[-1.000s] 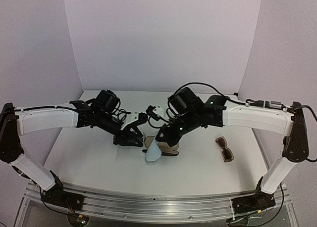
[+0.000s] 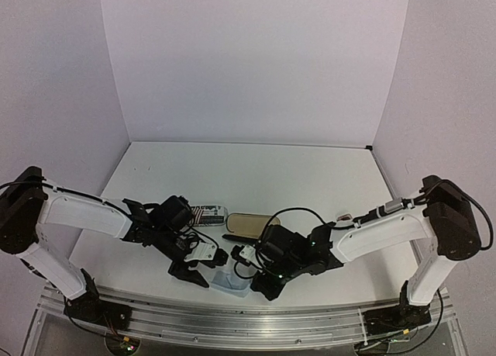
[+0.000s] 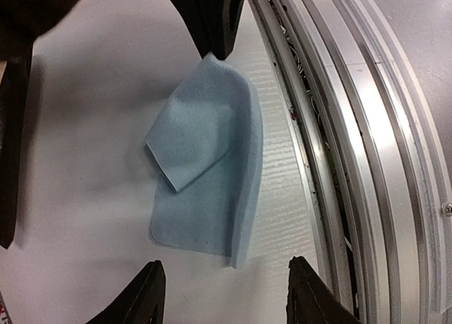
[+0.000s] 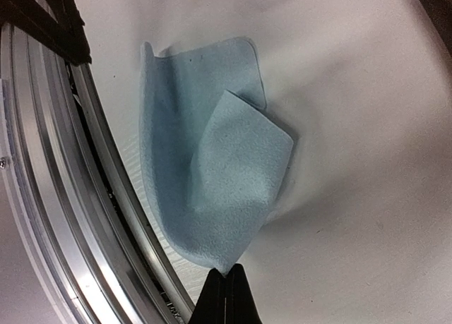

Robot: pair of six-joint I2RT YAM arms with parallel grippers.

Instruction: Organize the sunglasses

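A light blue cloth [image 3: 205,126], folded over on itself, lies on the table near its front edge. My right gripper is shut on one corner of this cloth. On the cloth's other side, my left gripper stands open, its fingers [image 3: 145,296] apart with nothing between them. In the top view the open tan case [image 2: 252,225] lies behind the two grippers. Of the sunglasses [image 2: 345,217], only a small part shows at the right, the rest hidden by my right arm.
A patterned black-and-white case [image 2: 208,215] lies left of the tan one, partly behind my left arm. Metal rails [image 2: 232,325] run along the front edge. The back of the table is clear.
My right gripper has carried the cloth forward and down onto the table near the front edge. The left gripper moved toward the table's front edge.
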